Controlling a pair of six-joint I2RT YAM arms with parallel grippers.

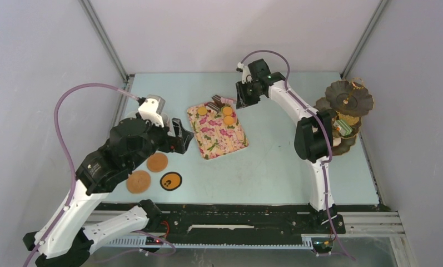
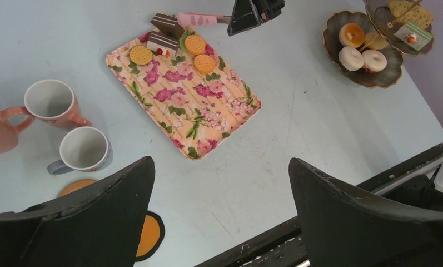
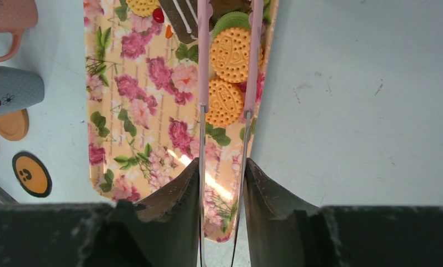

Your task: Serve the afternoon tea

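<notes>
Pink-tipped tongs with metal handles are clamped in my right gripper. In the right wrist view their two arms stand apart above the far right corner of the floral tray. On that tray lie two dark cake slices and several round biscuits. The tong tips reach the rear slice in the left wrist view; contact cannot be told. My left gripper hovers open left of the tray, nothing between its fingers. At the far right stands a tiered stand with doughnuts.
Pink mugs and a grey mug stand left of the tray. Wooden coasters and a bear coaster lie near the front left. Between tray and stand the table is clear.
</notes>
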